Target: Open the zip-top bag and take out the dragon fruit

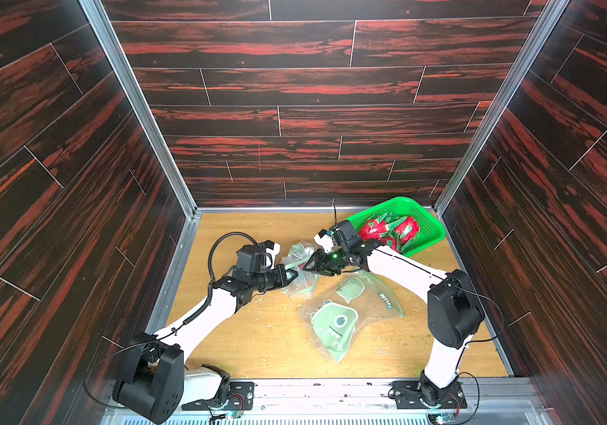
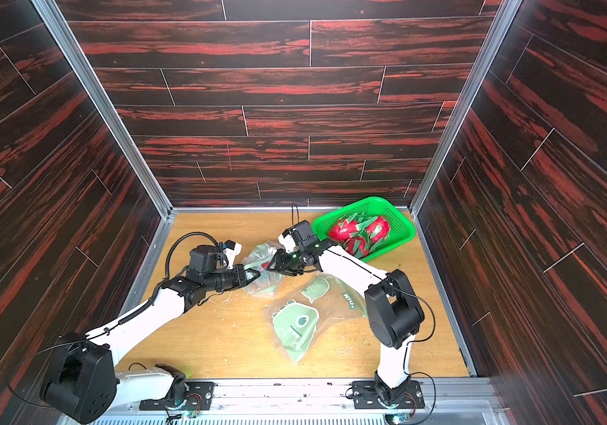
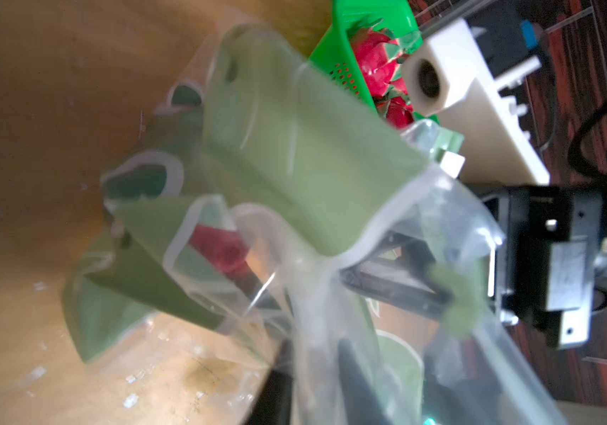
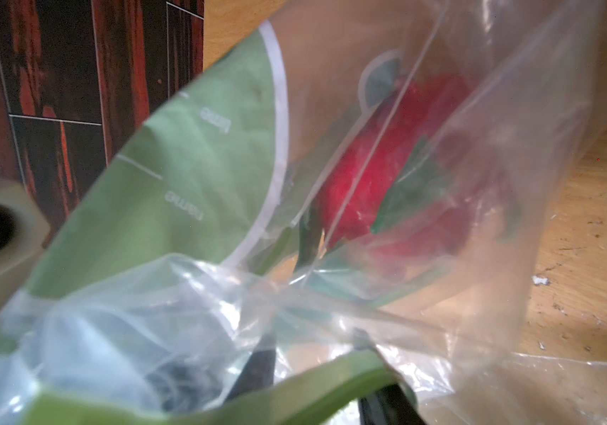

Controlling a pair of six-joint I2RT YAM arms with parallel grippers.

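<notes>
A clear zip bag with green print (image 1: 303, 282) is held up between my two grippers. In the right wrist view, a red dragon fruit (image 4: 367, 184) shows through its plastic. The bag's green zip strip (image 4: 317, 386) crosses in front of my right gripper, whose fingers stand apart among the plastic. From the left wrist view, the bag (image 3: 303, 134) hides much of the scene, with a bit of red fruit (image 3: 220, 248) visible inside. My left gripper has its fingers apart, with film bunched around them. Whether either fingertip is inside the bag is unclear.
A second, flat zip bag (image 1: 335, 324) lies on the table in front of the grippers. At the back right stands a green basket (image 1: 434, 230) with several dragon fruits (image 1: 406, 228). The table's left part is bare.
</notes>
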